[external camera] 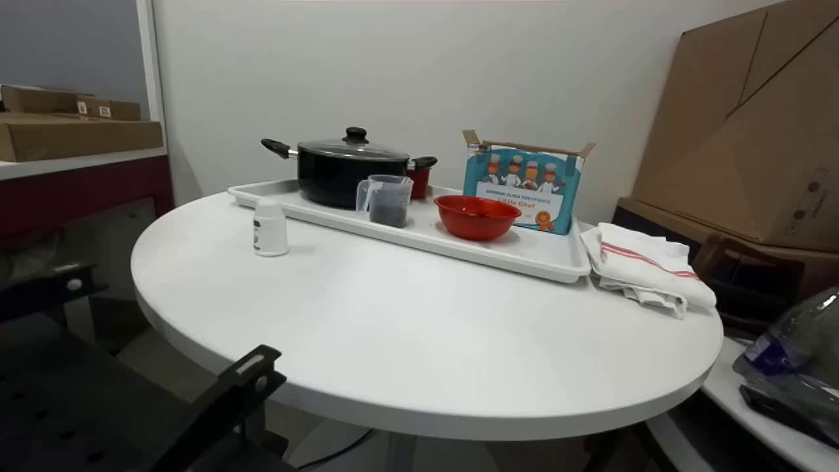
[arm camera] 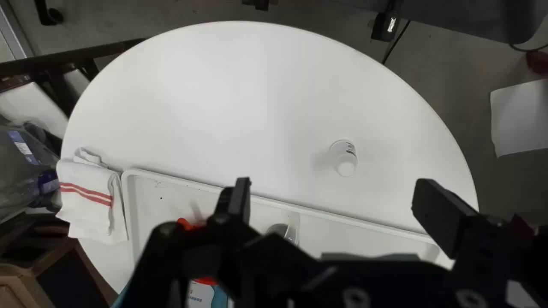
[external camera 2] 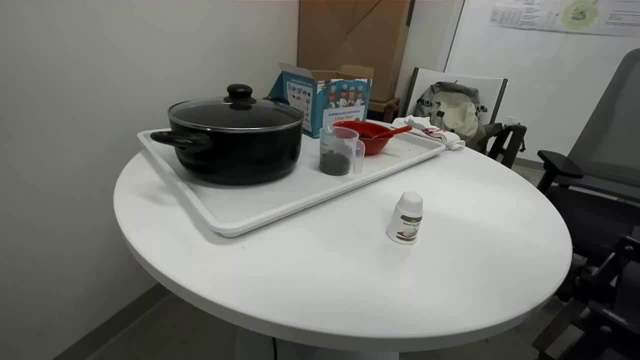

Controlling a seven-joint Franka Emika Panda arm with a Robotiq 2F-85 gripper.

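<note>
A small white bottle (external camera: 271,229) with a dark-printed label stands upright on the bare round table, in front of the tray. In exterior view 2 the bottle (external camera 2: 406,218) shows its white cap on top. From above, the wrist view has my gripper wide open, its black fingers far apart with nothing between them. The bottle (arm camera: 343,157) appears beyond the fingertips, between their two lines and well below the gripper. Neither exterior view shows the gripper.
A white tray (external camera: 503,255) along the back holds a lidded black pot (external camera 2: 240,150), a clear measuring cup (external camera 2: 339,151) with dark contents, a red bowl (external camera: 476,217) and a blue box (external camera: 523,187). A folded towel (external camera: 649,267) lies at the right. The table's front is clear.
</note>
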